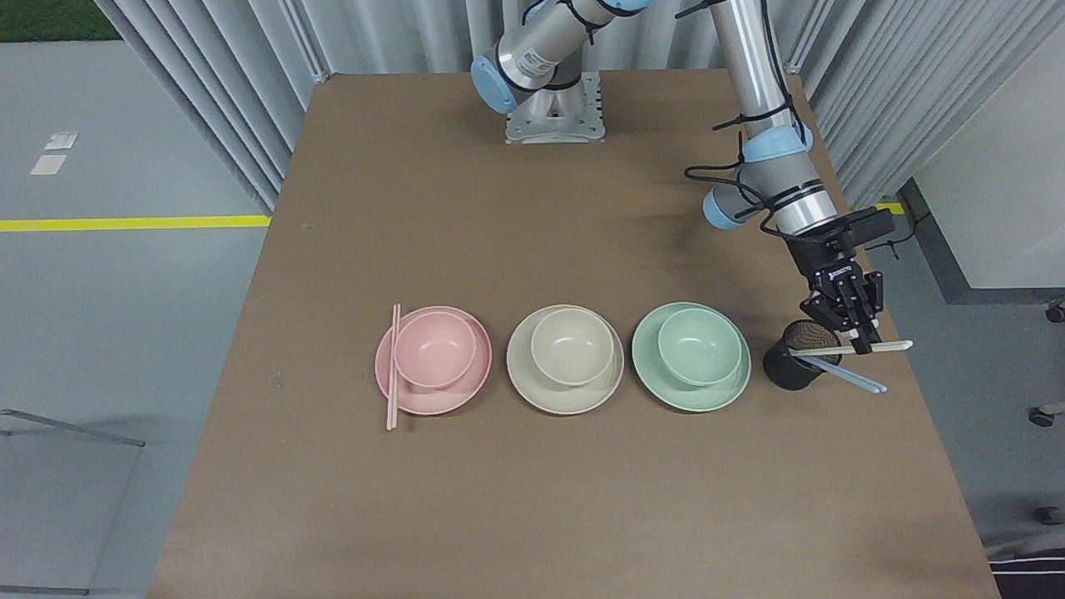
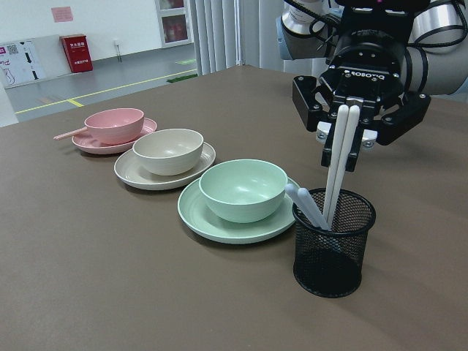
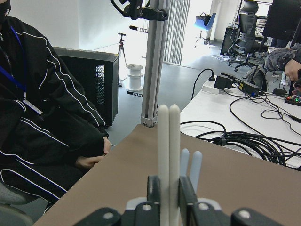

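Observation:
My gripper [image 1: 860, 334] is shut on a pair of white chopsticks [image 2: 339, 157], held at the mesh cup [image 2: 327, 267], their lower ends at or inside its rim. Pale blue chopsticks [image 3: 194, 167] lean in the cup. Left of the cup, a green bowl [image 1: 699, 345] sits on a green plate [image 1: 689, 398]. Further left are a cream bowl [image 1: 572, 344] on a cream plate [image 1: 564, 399] and a pink bowl [image 1: 435, 349] on a pink plate [image 1: 439, 401], with pink chopsticks [image 1: 393, 404] along its left side.
The brown table [image 1: 559, 499] is clear in front of and behind the dishes. My own arm [image 1: 529, 60] stands at the back. In the wrist view, a seated person [image 3: 51, 113] and a white desk [image 3: 211, 113] with cables lie beyond the table edge.

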